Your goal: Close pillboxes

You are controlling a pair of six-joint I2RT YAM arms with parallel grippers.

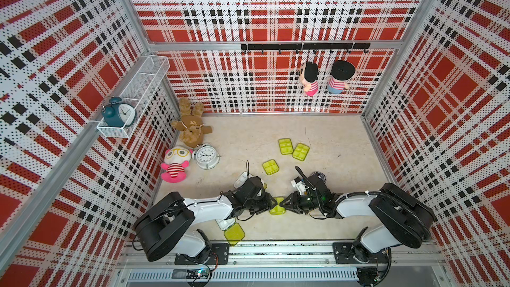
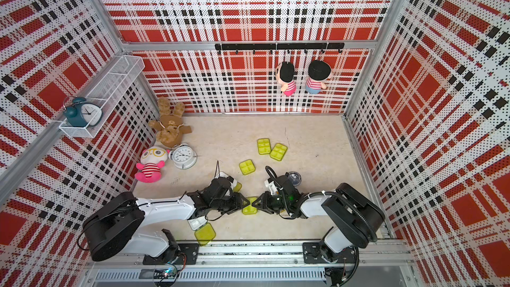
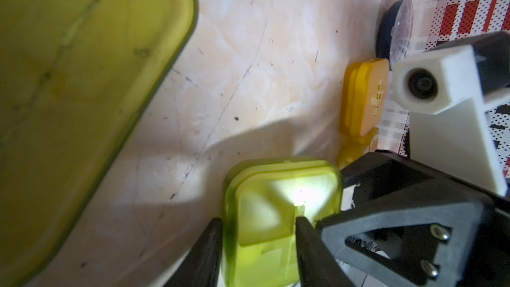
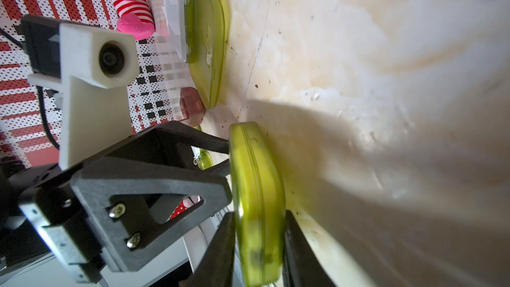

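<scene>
A yellow-green pillbox (image 1: 277,208) sits between my two grippers at the front middle. In the left wrist view its lid (image 3: 265,207) lies folded over, with my left gripper shut on it. In the right wrist view its narrow side (image 4: 255,191) faces me, within the part-open fingers of my right gripper; whether they press on it is unclear. Three small pillboxes (image 1: 270,167) (image 1: 285,146) (image 1: 300,151) lie farther back. A larger green lid (image 1: 233,233) lies at the front left beside a white piece (image 1: 225,223).
A white clock (image 1: 206,155), pink plush toy (image 1: 175,170) and brown plush (image 1: 191,127) line the left side. A round dark-blue case with a clear lid lies behind my right gripper. The back middle and right of the table have free room.
</scene>
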